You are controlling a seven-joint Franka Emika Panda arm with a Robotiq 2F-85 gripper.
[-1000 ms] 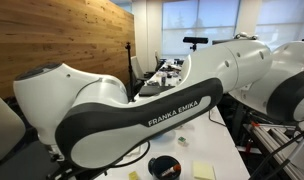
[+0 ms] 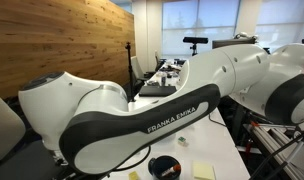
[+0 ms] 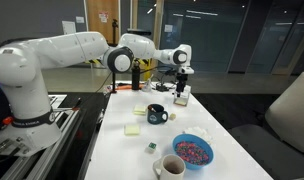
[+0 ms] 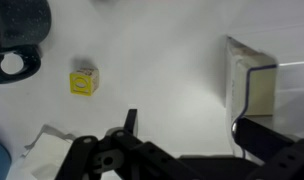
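In the wrist view my gripper is open, its two fingers wide apart and bare surface between them. Its right finger overlaps the near end of a pale box [image 4: 237, 85] with a blue edge; whether they touch, I cannot tell. Exterior view 2 has the gripper [image 3: 180, 85] at the far end of the table, low over or beside the pale box [image 3: 181, 100]. Left of the fingers lie a small yellow block [image 4: 84, 82] and a black mug [image 4: 22, 30]. In exterior view 1 the arm hides the fingertips.
Nearer in exterior view 2 stand the dark mug [image 3: 164, 115], a blue bowl [image 3: 193, 150] with small reddish contents, and a light mug [image 3: 170, 168]. A small green-marked cube [image 3: 150, 147] and a yellow pad [image 3: 132, 129] lie left. Right of the bowl the table is clear.
The arm has shifted slightly down and to the right in exterior view 1. The objects on the table show no visible movement.
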